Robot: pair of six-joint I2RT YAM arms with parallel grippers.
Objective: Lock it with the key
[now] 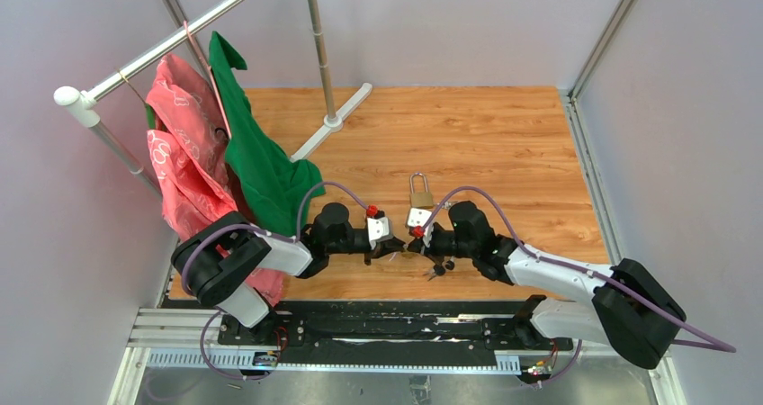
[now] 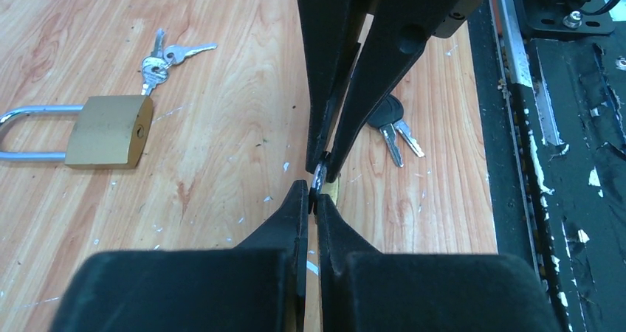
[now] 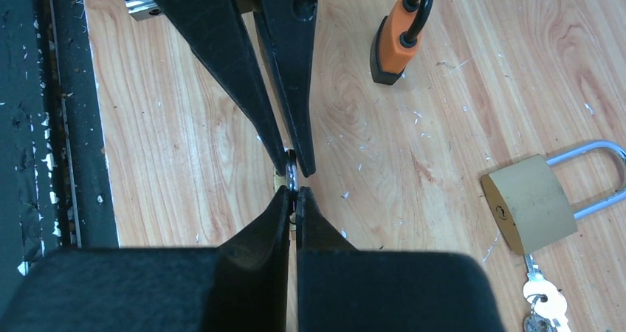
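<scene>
My left gripper [image 1: 400, 245] and right gripper [image 1: 412, 246] meet tip to tip low over the table, both shut. Between their tips is a thin silvery metal piece [image 2: 319, 178], with a bit of brass [image 2: 333, 192] showing beside it. The fingers cover most of both, so I cannot tell which gripper pinches them. A larger brass padlock [image 2: 111, 131] lies behind the grippers, its keyhole facing them. Silver keys [image 2: 166, 60] lie beside it. In the left wrist view, black-headed keys [image 2: 393, 125] rest on the wood past my right fingers.
In the right wrist view an orange and black lock-like object [image 3: 399, 40] stands beyond my left fingers. A clothes rack [image 1: 324, 54] with red cloth [image 1: 184, 144] and green cloth [image 1: 256, 148] takes up the left. The table's back right is clear.
</scene>
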